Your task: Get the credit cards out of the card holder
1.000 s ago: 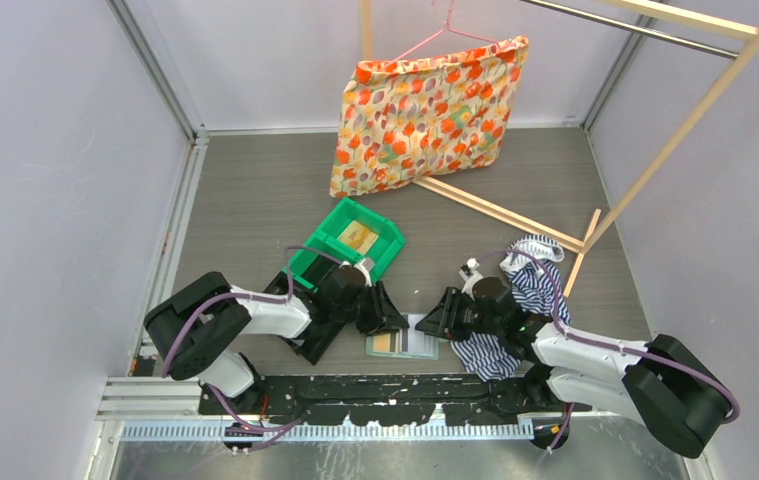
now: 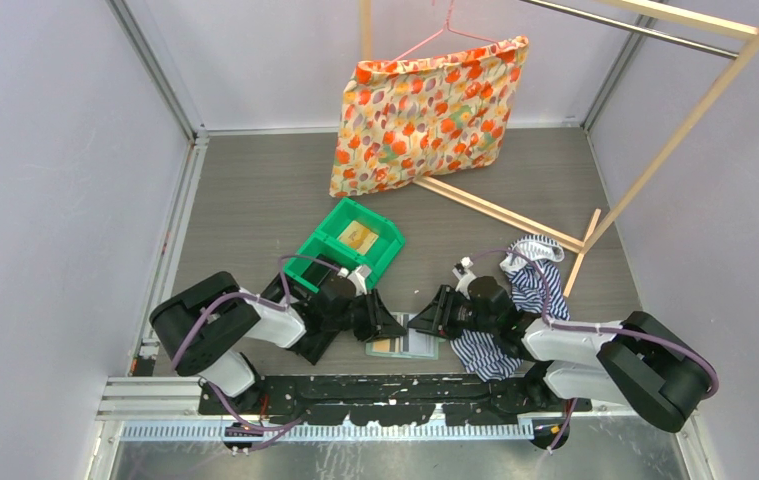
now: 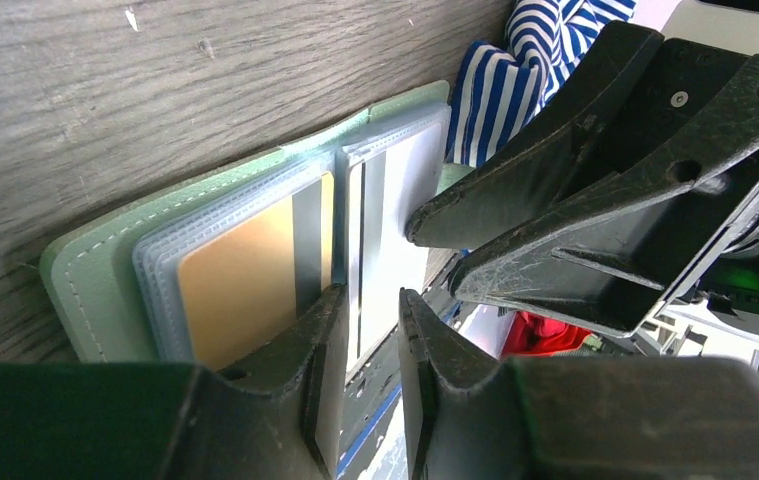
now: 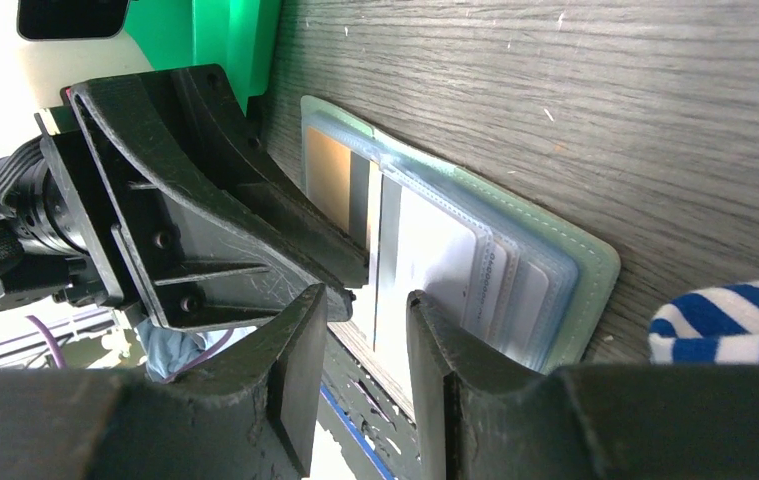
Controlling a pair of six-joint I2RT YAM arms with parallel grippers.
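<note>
The card holder, green-edged with clear sleeves, lies spread open on the table by the front edge. A gold card with a dark stripe sits in its left sleeves. White cards with a dark stripe fill the right side. Over the middle of the holder, my left gripper is part open, with a narrow gap between its fingertips. My right gripper faces it, also part open, its tips close over the white card. Nothing shows clasped in either gap; whether the fingertips touch the sleeves, I cannot tell.
A green open box stands behind the left arm, with a black tray nearby. Striped cloth lies right of the holder. A flowered cloth hangs at the back. Table behind the holder is clear.
The right gripper has shifted slightly left, and its arm has swung in a little. My left gripper has moved only slightly. The holder lies where it was.
</note>
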